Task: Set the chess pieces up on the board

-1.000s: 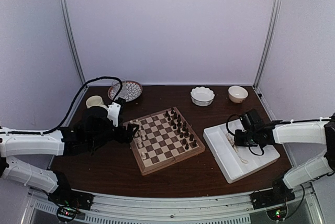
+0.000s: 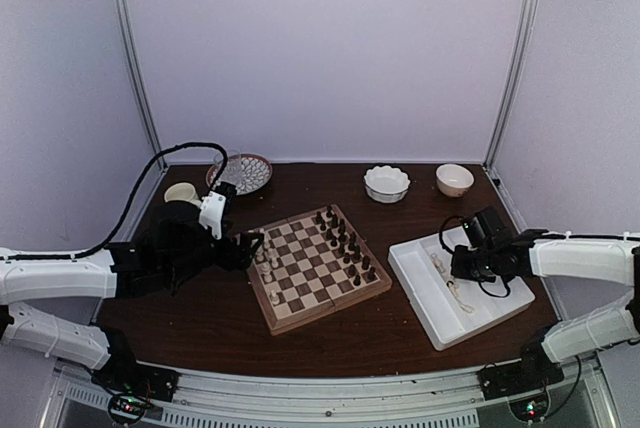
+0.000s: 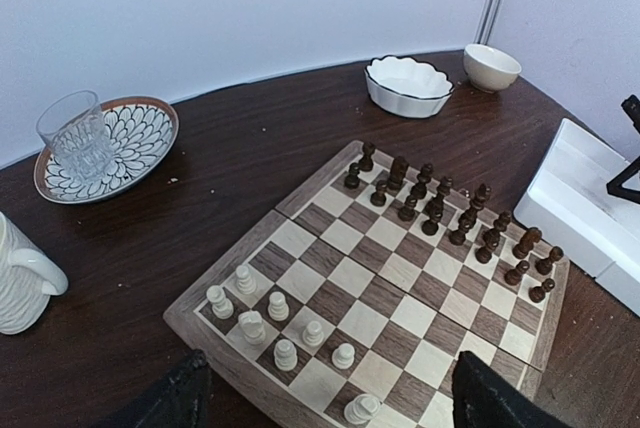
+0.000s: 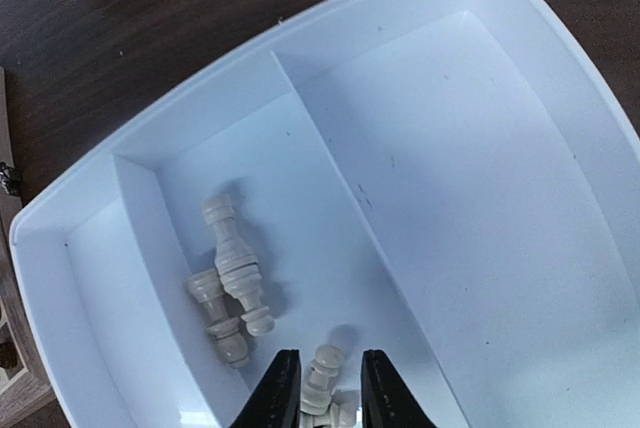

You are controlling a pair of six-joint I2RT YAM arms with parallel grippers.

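Note:
The wooden chessboard (image 2: 318,270) lies mid-table. Dark pieces (image 3: 435,210) stand along its right side in the left wrist view, and several white pieces (image 3: 285,354) stand on the opposite side. My left gripper (image 2: 256,246) is over the board's left edge; its fingers (image 3: 170,398) are wide apart with nothing between them. Over the white tray (image 2: 420,298) hangs my right gripper, fingers parted. White pieces (image 4: 320,383) lie beyond and between its fingertips, apparently not gripped. Two longer white pieces (image 4: 237,263) rest side by side in the same middle compartment.
Behind the board are a scalloped white bowl (image 2: 387,184) and a plain bowl (image 2: 455,180). At the back left are a patterned plate (image 3: 150,148) with a clear glass (image 3: 78,138) and a white mug (image 3: 22,278). The tray's right compartment (image 4: 470,168) is empty.
My right arm shifted slightly right over the tray. The left gripper has barely moved. The pieces on the board look the same.

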